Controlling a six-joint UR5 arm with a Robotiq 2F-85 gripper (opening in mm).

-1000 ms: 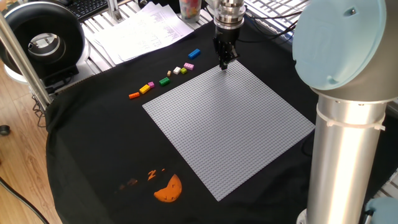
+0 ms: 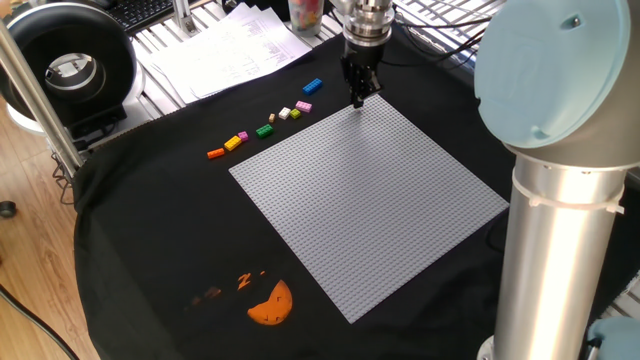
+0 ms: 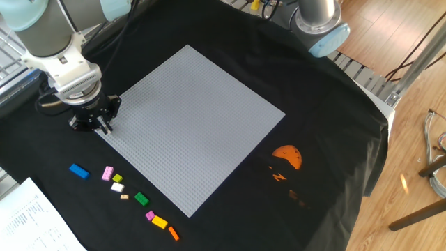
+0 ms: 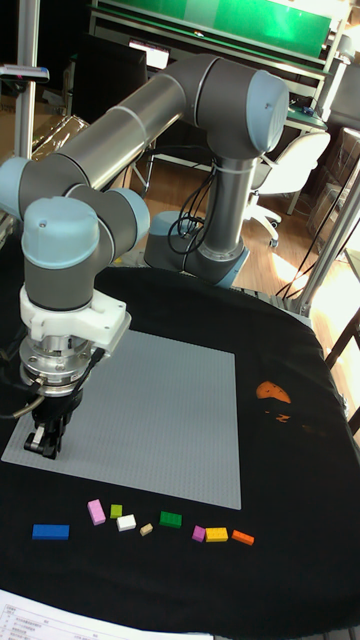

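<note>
My gripper [image 2: 358,103] points down at one corner of the grey studded baseplate [image 2: 370,200], low over it or touching it. From the opposite side, the black fingers [image 3: 104,127] show at the same corner. Something small and pale shows around the fingertips in exterior view 3, but whether it is a finger part or a held piece is unclear. How far apart the fingers stand cannot be made out. Loose bricks lie in a row off the plate's edge: blue [image 4: 50,531], pink [image 4: 97,512], lime [image 4: 116,511], white [image 4: 127,523], tan [image 4: 146,529], green [image 4: 170,519], purple [image 4: 198,534], yellow [image 4: 216,534] and orange [image 4: 244,538].
Black cloth [image 2: 160,230] covers the table, with an orange printed figure [image 3: 287,157] beside the plate. Paper sheets [image 2: 230,50] lie beyond the bricks. The plate's visible surface is bare. Dark cables [image 2: 440,50] run behind the gripper.
The arm and gripper have shifted very slightly; the gripper stays at the same plate corner. The bricks and baseplate have not moved.
</note>
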